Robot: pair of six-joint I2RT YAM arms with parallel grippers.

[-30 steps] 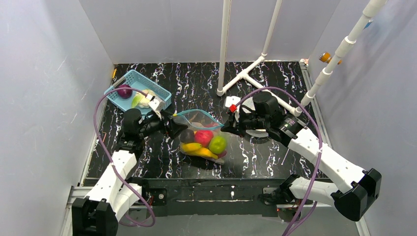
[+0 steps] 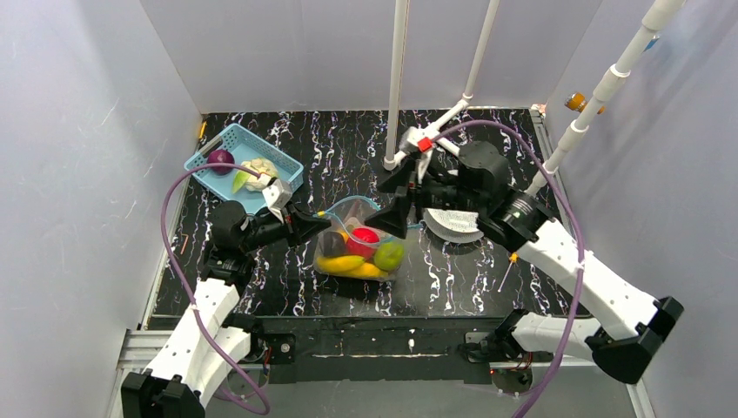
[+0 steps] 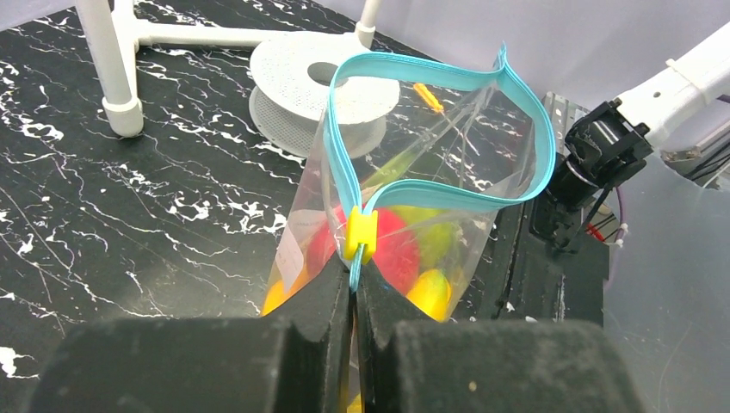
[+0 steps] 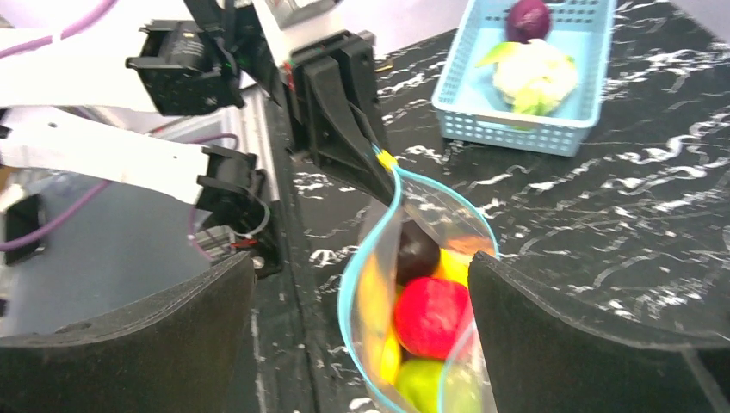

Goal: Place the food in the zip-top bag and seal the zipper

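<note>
The clear zip top bag (image 2: 355, 239) stands upright on the table, its blue-rimmed mouth open. Inside are a red round food (image 4: 430, 317), a green one (image 2: 389, 255), a dark one (image 4: 417, 252) and yellow pieces (image 2: 340, 263). My left gripper is shut on the bag's zipper end, just below the yellow slider (image 3: 361, 233). My right gripper stands open above the mouth at its right side; in its wrist view, the rim (image 4: 348, 297) shows between the spread fingers. In the top view, this gripper hides part of the rim.
At the back left, a blue basket (image 2: 291, 168) holds a purple onion (image 2: 220, 161) and a cauliflower (image 4: 535, 76). White pipes (image 2: 396, 87) stand behind the bag. A white round spool (image 3: 293, 73) and an orange-handled screwdriver (image 3: 428, 96) lie to the right.
My right gripper has come off the bag's right corner, opened and moved left over the mouth. My left gripper has shut on the zipper end. The bag has settled more upright.
</note>
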